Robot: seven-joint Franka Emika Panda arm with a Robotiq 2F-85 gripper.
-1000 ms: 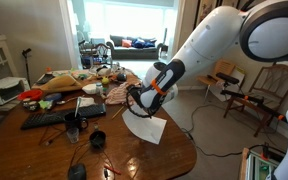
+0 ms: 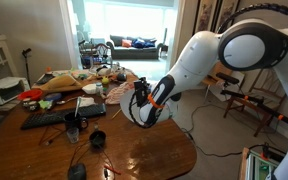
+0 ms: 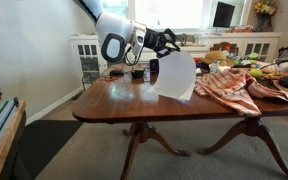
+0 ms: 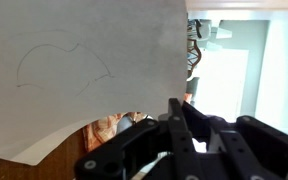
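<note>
A white sheet of paper (image 3: 174, 76) hangs from my gripper (image 3: 168, 42), which is shut on its upper edge in exterior view 2. In exterior view 1 the paper (image 2: 142, 112) shows as a narrow pale shape just below the gripper (image 2: 141, 92). Up close in the wrist view, the paper (image 4: 74, 70) fills the left half, bearing a thin curved pencil line, with one lower corner curling. Dark gripper parts cover the lower right there, and the exact grip on the edge is hard to see.
The wooden table (image 2: 149, 155) is clear at the front right. A black keyboard (image 2: 46, 119), a dark cup (image 2: 97, 139) and a mouse (image 2: 77, 172) stand on the left. An orange-and-white cloth (image 3: 234, 92) drapes over the table's edge, with clutter behind it.
The paper has risen from a slanted, wide spread over the table to a steeper, narrower-looking hang. My gripper has moved slightly up and back with it.
</note>
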